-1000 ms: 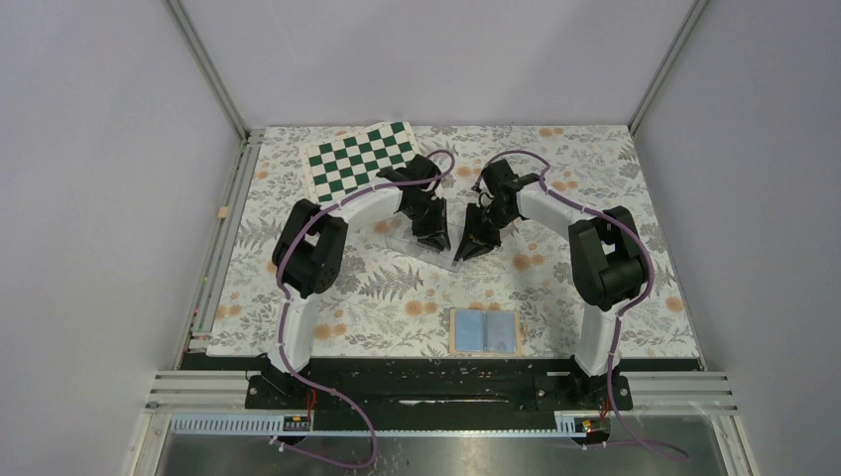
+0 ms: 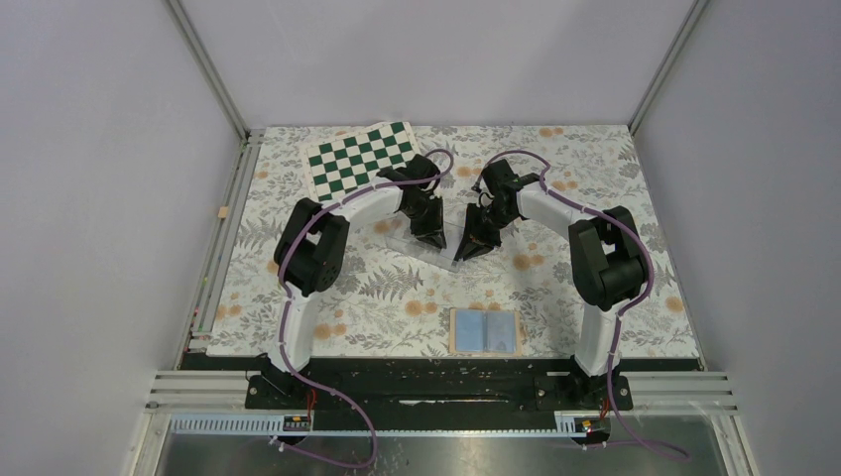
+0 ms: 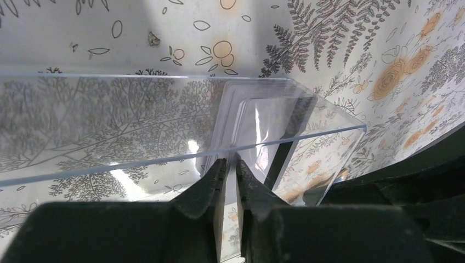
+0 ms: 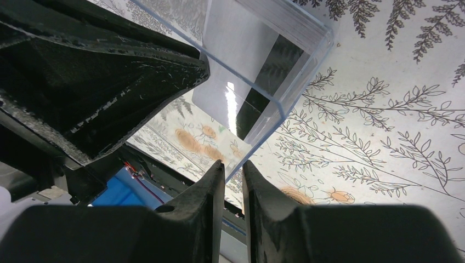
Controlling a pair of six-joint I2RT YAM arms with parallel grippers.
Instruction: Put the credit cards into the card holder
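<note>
A long clear card holder (image 2: pixel 426 254) lies on the patterned table, mostly under my two grippers in the top view. At its end is a white card with a black stripe (image 3: pixel 285 156), seen through the clear wall in the left wrist view; the right wrist view shows the striped card (image 4: pixel 252 60) too. My left gripper is nearly shut at the card's edge; whether the card is between its tips cannot be told. The holder's clear edge (image 4: pixel 263 134) runs between the fingertips of my right gripper, which is part open round it.
A green-and-white checkered board (image 2: pixel 360 159) lies at the back left. Near the front edge sits a flat tray with two blue pads (image 2: pixel 485 331). My two grippers stand close together mid-table; the table front left and far right is clear.
My left gripper has shifted slightly over the holder. The right arm and the holder look unmoved.
</note>
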